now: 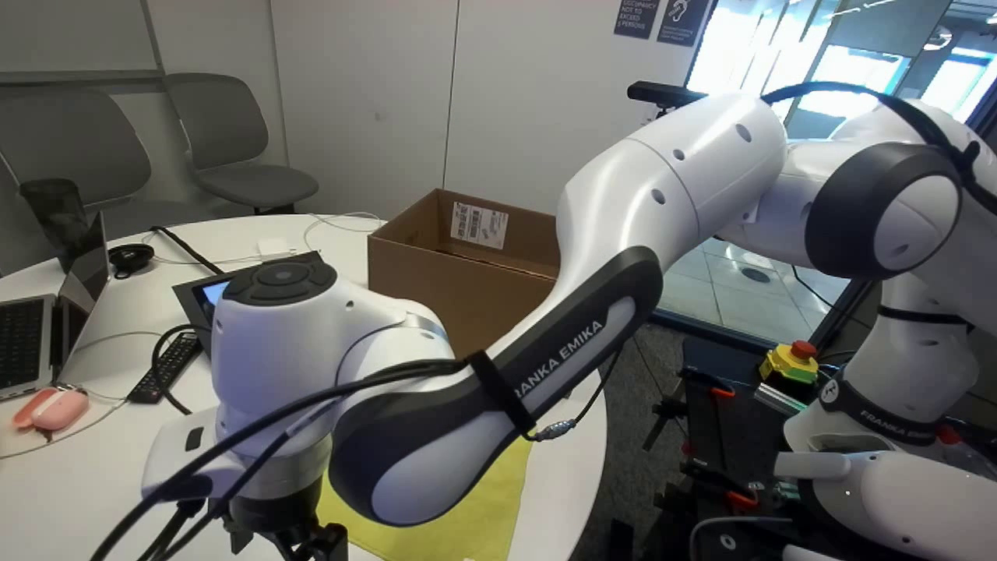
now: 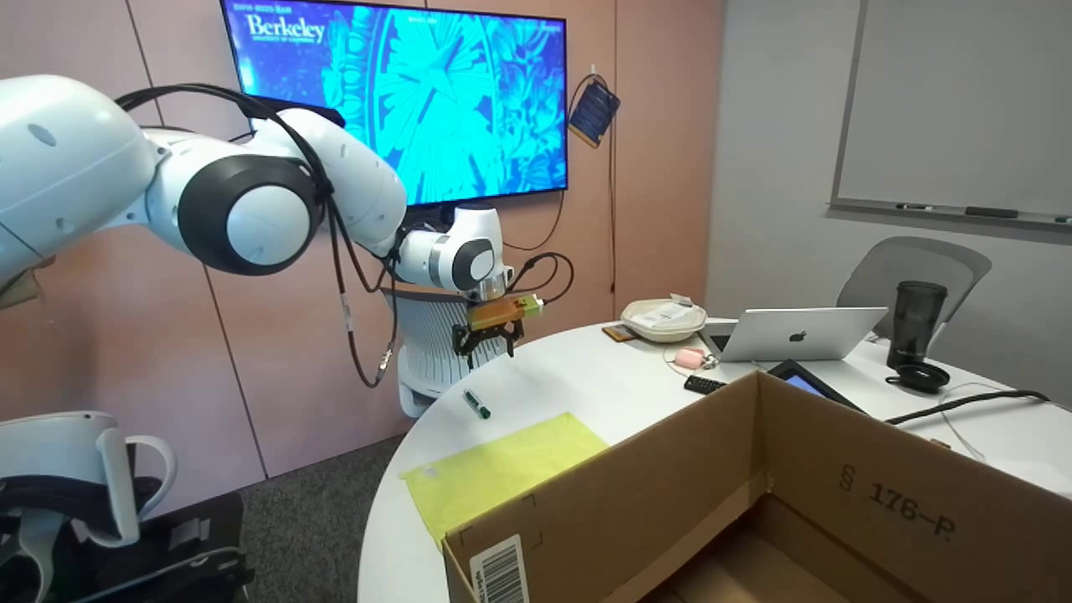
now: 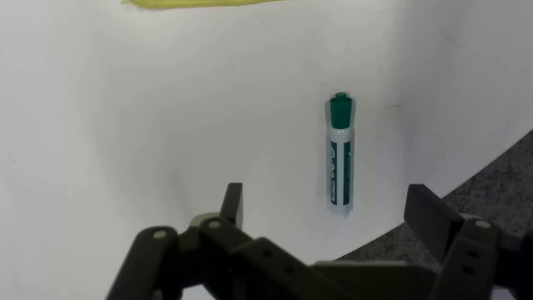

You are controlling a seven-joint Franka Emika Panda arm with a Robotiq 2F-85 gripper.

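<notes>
A white marker with a green cap and green label (image 3: 340, 150) lies on the white table, close to its edge. In the wrist view it appears between and ahead of my gripper's (image 3: 323, 195) widely parted fingers, which do not touch it. Exterior view 2 has my open gripper (image 2: 487, 347) above the table, just beyond the marker (image 2: 477, 404). At the bottom of exterior view 1 the gripper (image 1: 287, 542) is partly cut off, and the marker is not visible there. A yellow cloth (image 2: 502, 464) lies flat on the table beside the marker.
An open cardboard box (image 2: 643, 492) stands past the cloth. A laptop (image 2: 804, 333), a remote (image 1: 165, 366), a pink case (image 1: 53, 408), a tablet (image 2: 811, 383) and a bowl (image 2: 663, 316) occupy other parts of the table. Bare tabletop surrounds the marker.
</notes>
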